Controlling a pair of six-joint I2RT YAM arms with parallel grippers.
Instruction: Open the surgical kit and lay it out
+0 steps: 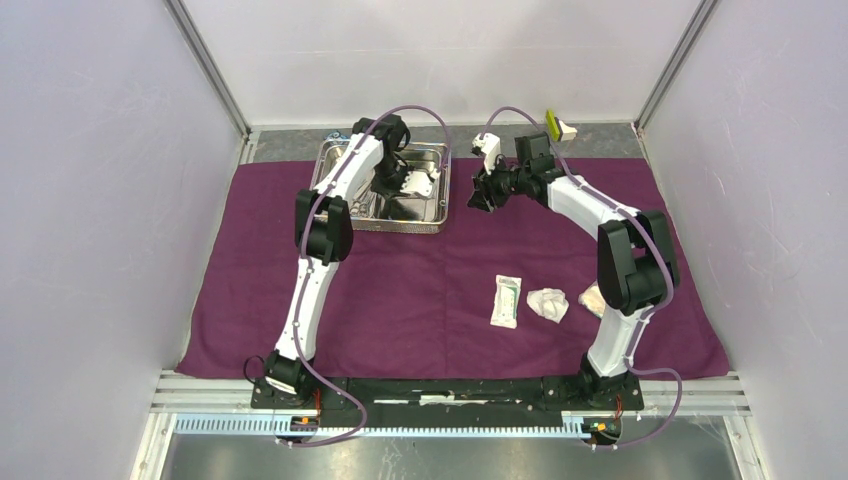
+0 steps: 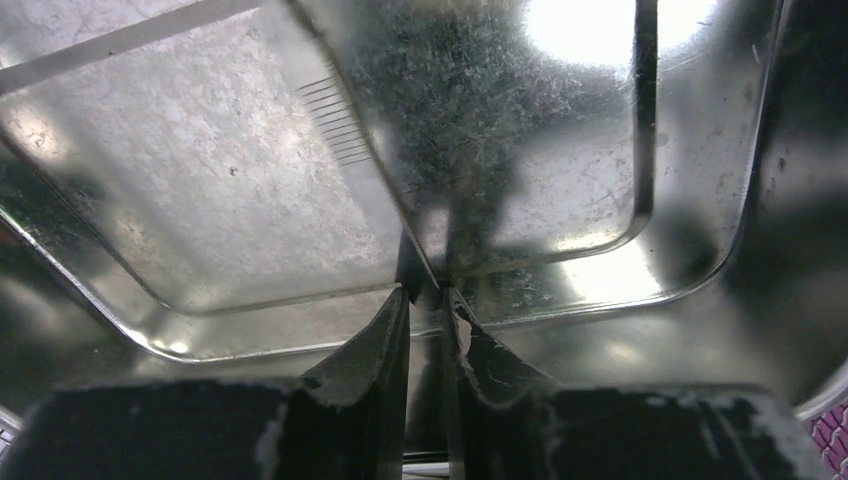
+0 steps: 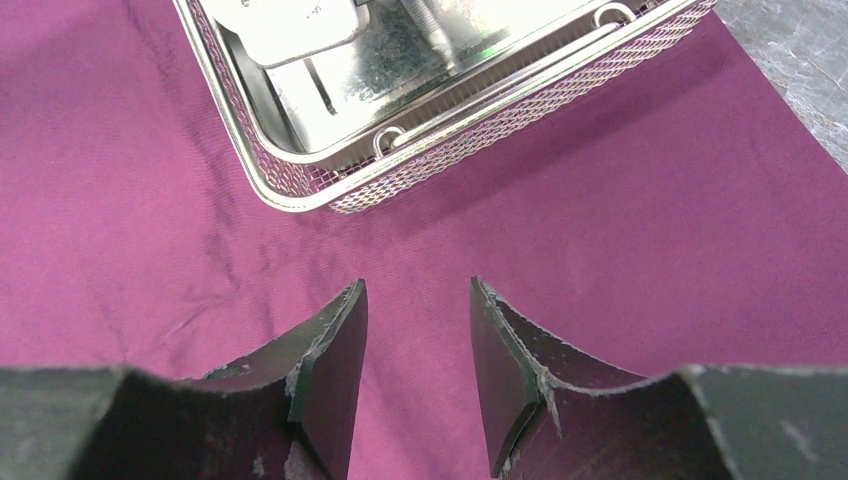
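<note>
A metal tray in a mesh basket (image 1: 435, 221) stands at the back left of the purple cloth, holding metal instruments. My left gripper is down inside it, its fingertips slightly apart at one end of a long, thin, blurred instrument (image 2: 350, 120) with ridges; whether it grips that is unclear. My right gripper stands open and empty over the cloth, right of the basket (image 3: 285, 200).
A white packet (image 1: 506, 300), a crumpled white bundle (image 1: 547, 304) and another packet (image 1: 591, 299) lie at the front right. A yellow-white box (image 1: 560, 128) sits at the back. The cloth's left and centre are otherwise clear.
</note>
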